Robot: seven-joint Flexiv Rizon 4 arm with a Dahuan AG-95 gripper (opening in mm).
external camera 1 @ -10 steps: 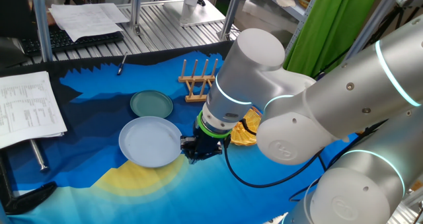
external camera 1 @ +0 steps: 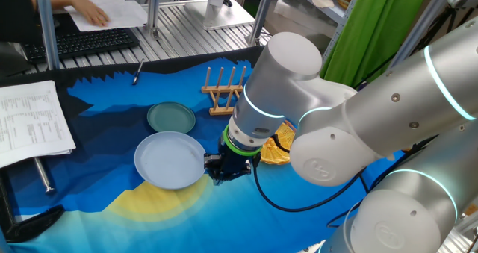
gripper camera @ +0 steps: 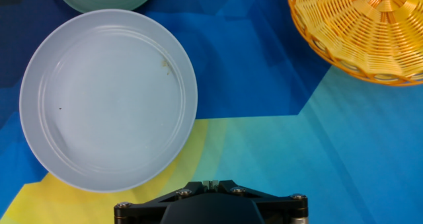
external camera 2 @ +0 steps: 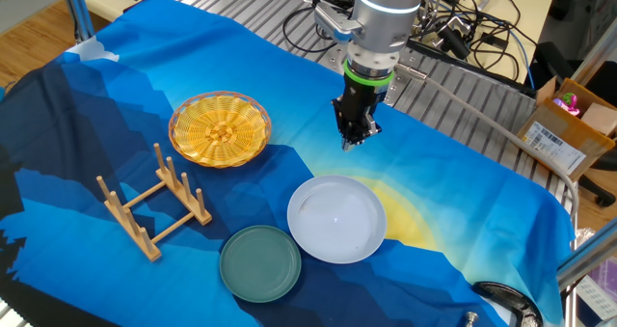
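Note:
My gripper is shut at the bottom of the wrist view, its fingertips together and nothing showing between them. In exterior view 2 the gripper (external camera 2: 350,142) hangs above the cloth, just behind the light blue plate (external camera 2: 337,232). That plate lies flat, apart from the fingers. A smaller green plate (external camera 2: 260,263) lies close beside it. The wooden dish rack (external camera 2: 157,209) stands empty, its pegs upright. Near the rack is a round yellow woven basket (external camera 2: 220,129) with nothing in it; in exterior view 1 the arm partly covers the basket (external camera 1: 275,148).
Papers (external camera 1: 33,122) and a black bracket-like object (external camera 1: 35,225) lie at the left in exterior view 1. A pen (external camera 1: 138,72) rests near the cloth's far edge. Bare cloth (external camera 2: 463,163) spreads right of the gripper in exterior view 2.
Arm, plates, rack and basket have stayed put. A person's hand has come in at the top left over the loose papers, which have shifted.

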